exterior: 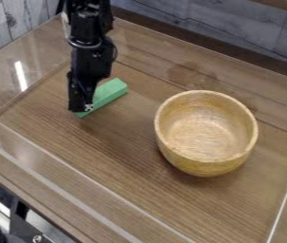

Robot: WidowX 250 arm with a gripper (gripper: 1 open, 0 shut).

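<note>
A green rectangular block (105, 93) lies on the wooden table left of centre. My black gripper (79, 102) hangs down from the top of the view, its tips low at the block's left end, overlapping it in the picture. The gripper looks shut; I cannot see anything held between its fingers, and whether it touches the block is unclear.
A large wooden bowl (206, 128) stands to the right of the block. The table (133, 190) is bare in front; behind, a clear plastic object is mostly hidden by the gripper. Grey plank walls (248, 33) border the back, and cables lie at the lower left.
</note>
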